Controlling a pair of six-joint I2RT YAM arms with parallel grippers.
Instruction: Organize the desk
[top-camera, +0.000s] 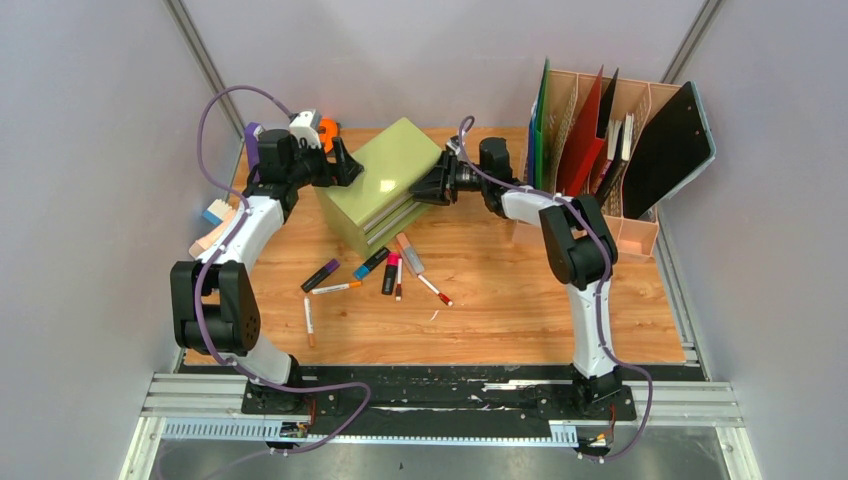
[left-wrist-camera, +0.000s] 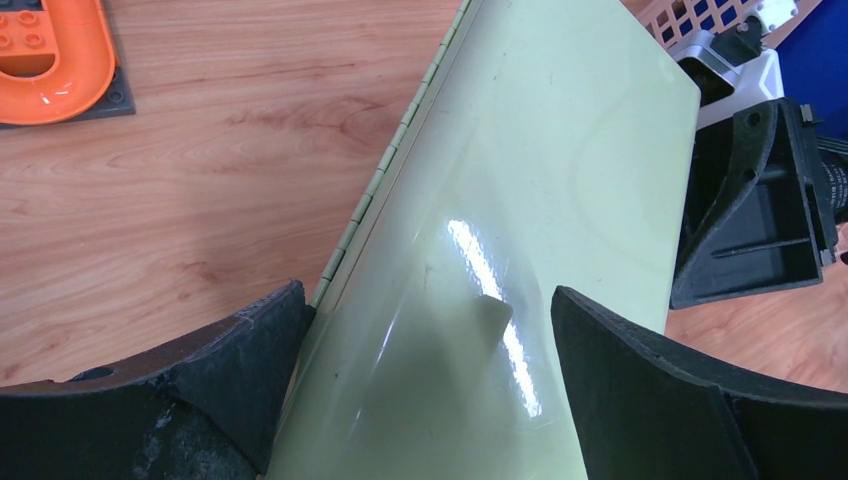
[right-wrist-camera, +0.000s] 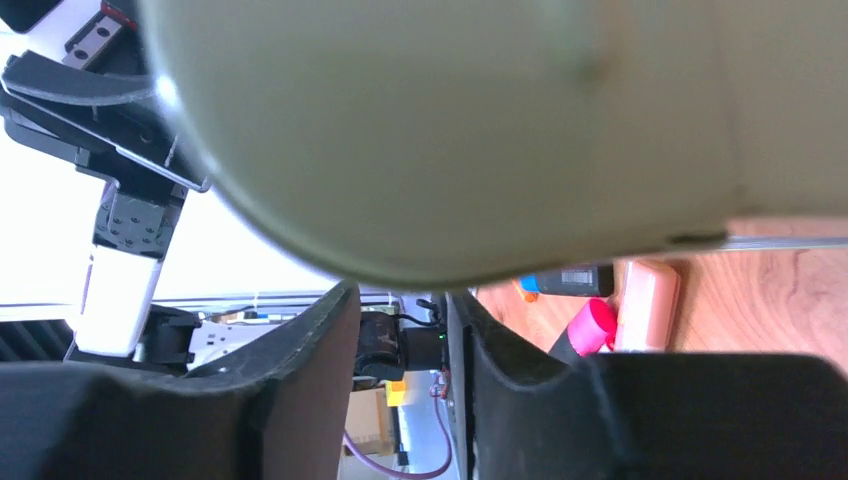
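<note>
A glossy light green cabinet (top-camera: 398, 160) with drawer fronts facing front right stands askew at the back centre of the desk. My left gripper (top-camera: 352, 165) is over its upper left side. In the left wrist view the fingers (left-wrist-camera: 650, 390) are spread, with the cabinet's smooth top (left-wrist-camera: 590, 130) filling the space beyond and between them. At the drawer side is my right gripper (top-camera: 428, 186). A blurred green edge (right-wrist-camera: 450, 240) looms right by its fingertips in the right wrist view, and a narrow gap shows between the fingers; whether they touch it I cannot tell.
Several markers (top-camera: 390, 273) lie scattered in front of the cabinet. A pink file organizer (top-camera: 635, 238) with folders stands at the back right. Blocks (top-camera: 213, 222) and an orange item (top-camera: 328, 132) are at the left. The desk's front right is bare.
</note>
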